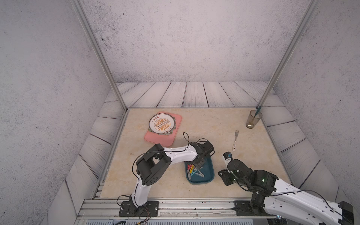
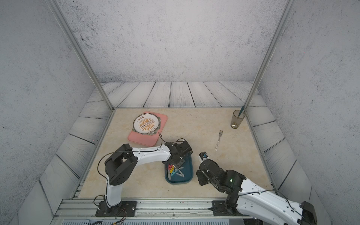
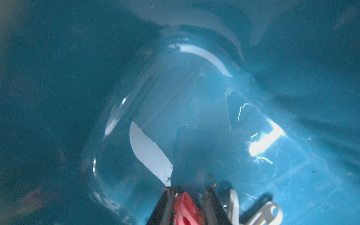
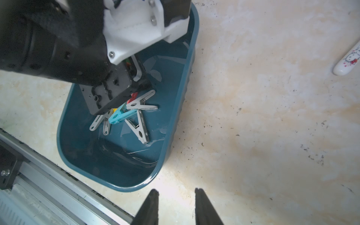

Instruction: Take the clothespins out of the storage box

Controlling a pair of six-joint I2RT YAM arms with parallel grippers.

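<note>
The teal storage box (image 1: 204, 176) holds several clothespins: grey (image 4: 139, 129), light blue (image 4: 119, 115), red and yellow. My left gripper is down inside the box, its fingers on either side of a red clothespin (image 3: 186, 213), with pale clothespins beside it; I cannot tell whether it grips the red one. My right gripper hangs over the bare table just right of the box, its fingertips apart with nothing between them.
A pink board (image 1: 157, 139) with plates (image 1: 162, 123) lies at the back left. A fork (image 1: 235, 140) lies right of centre, and a glass (image 1: 253, 120) stands at the back right. The table around the fork is clear.
</note>
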